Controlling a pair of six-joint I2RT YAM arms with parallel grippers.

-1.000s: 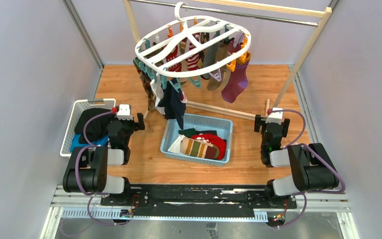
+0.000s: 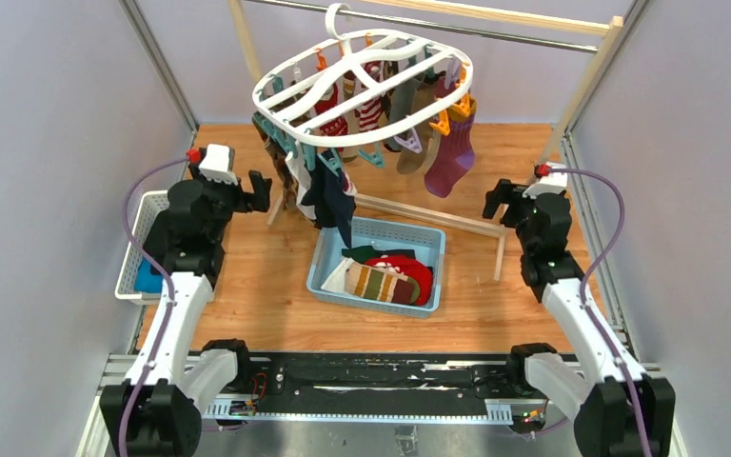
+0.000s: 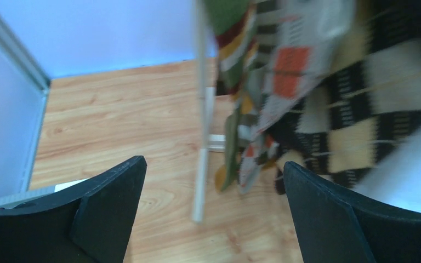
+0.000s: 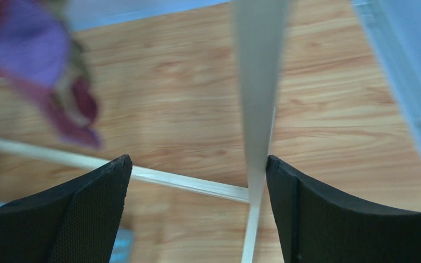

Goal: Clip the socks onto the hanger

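Observation:
A white oval hanger (image 2: 363, 89) hangs from the rail in the top view, with several socks clipped round it. Among them are a purple sock (image 2: 454, 157) on the right and a navy sock (image 2: 331, 198) at the front left. Empty teal clips (image 2: 372, 156) dangle at the front edge. Loose socks (image 2: 386, 279) lie in the blue basket (image 2: 320, 288) below. My left gripper is open and empty, left of the hanging patterned socks (image 3: 329, 109). Open as well, my right gripper holds nothing, right of the hanger; an upright post shows beyond its fingers.
A white basket (image 2: 129, 276) with dark and blue cloth stands at the left, partly behind my left arm. The wooden stand's foot bar (image 2: 428, 215) crosses the floor behind the blue basket. Bare floor (image 2: 481, 314) lies right of that basket.
Both arms have reached forward and up from their folded poses, the left gripper toward the hanger's left side. The hanger has shifted slightly left; the socks in the basket lie as before.

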